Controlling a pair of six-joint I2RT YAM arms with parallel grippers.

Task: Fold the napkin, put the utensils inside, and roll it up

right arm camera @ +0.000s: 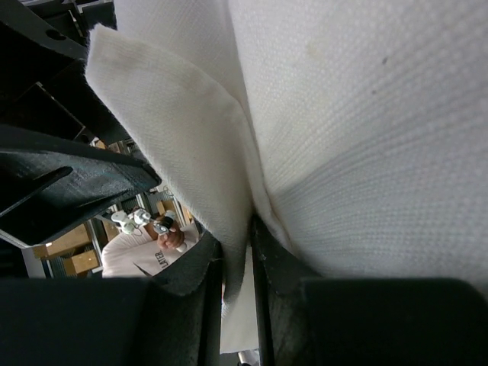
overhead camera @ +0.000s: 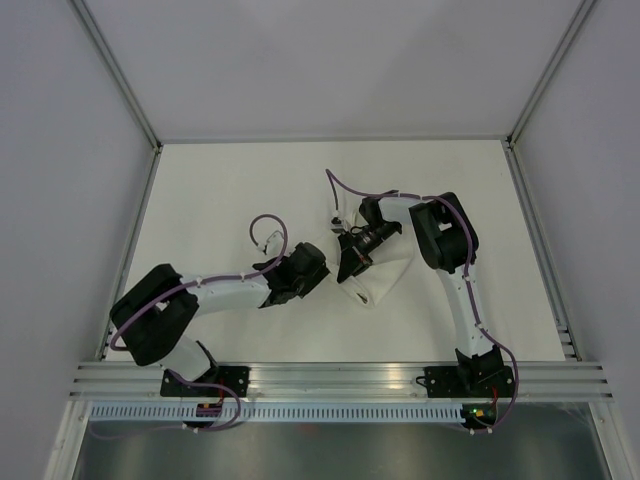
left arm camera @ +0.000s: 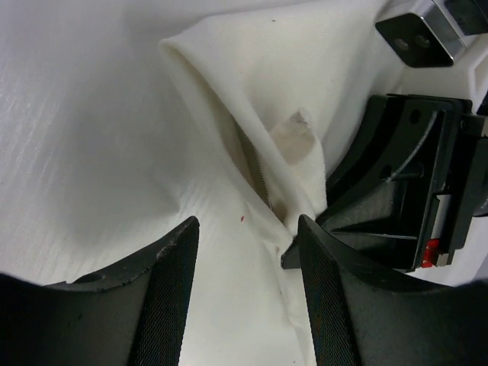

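Note:
The white napkin [overhead camera: 388, 283] lies folded right of the table's centre. Its folded edge, with a corner raised, runs past my left gripper in the left wrist view. That gripper is open, and bare table shows between its fingers; the right one of them reaches close to the napkin's edge. My right gripper is over the napkin, its fingers close together with a standing fold of cloth between them. Whether they pinch it I cannot tell. No utensil shows clearly; a small dark spot sits at the napkin's near end in the top view.
Both grippers are close together at the napkin, and the right gripper's dark body covers part of it. The white table [overhead camera: 240, 180] is clear at the back and left. A metal rail [overhead camera: 330, 377] borders its front edge.

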